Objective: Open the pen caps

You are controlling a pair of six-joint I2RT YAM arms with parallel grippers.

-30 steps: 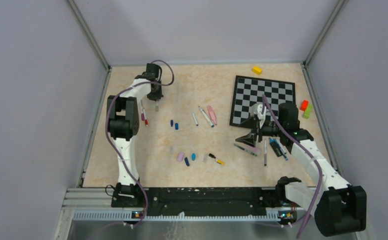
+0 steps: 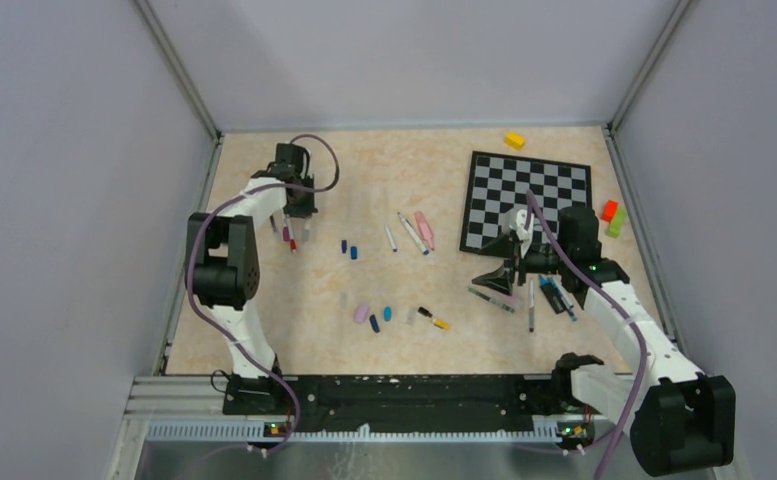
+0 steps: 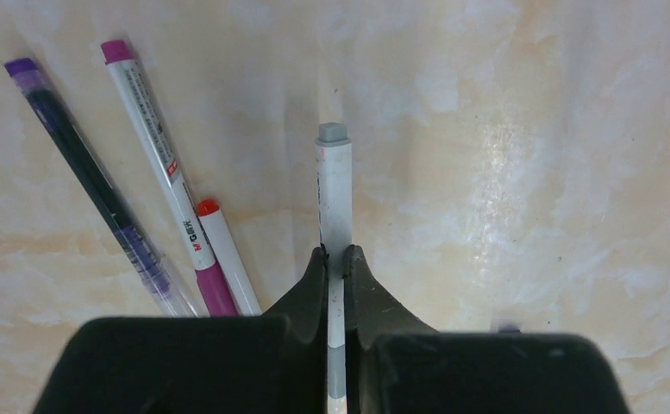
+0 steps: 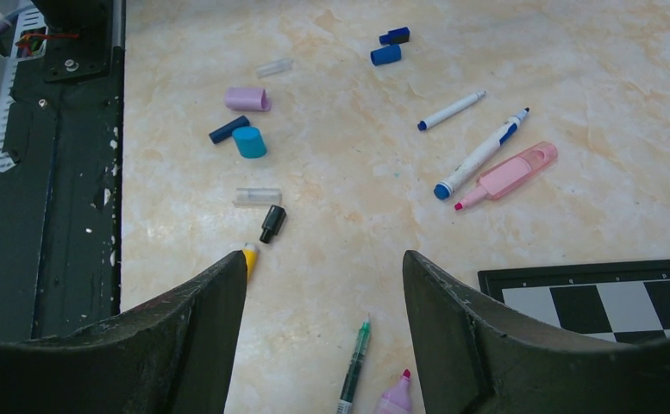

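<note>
A white pen with grey ends (image 3: 335,190) runs lengthwise between the fingertips of my left gripper, which is shut on it. From above, its front end shows beyond the left gripper (image 2: 309,212); the rest is hidden. To its left lie a purple-ended pen (image 3: 85,159), a magenta-capped pen (image 3: 163,159) and a white pen with a red end (image 3: 228,259). My right gripper stands open, nothing between its fingers, above the right-hand pens. A green pen (image 4: 356,366) and an uncapped pink highlighter (image 4: 395,397) appear beyond its opening.
Loose caps, including a lilac one (image 4: 247,99) and a light-blue one (image 4: 249,142), lie front-centre. A blue-and-white marker (image 4: 482,155) and a pink highlighter (image 4: 516,172) rest mid-table. The checkerboard (image 2: 482,165) occupies the back right. Back centre is clear.
My left gripper has moved left and toward the front of the table, and the grey-ended pen has shifted the same way. The right arm looks still.
</note>
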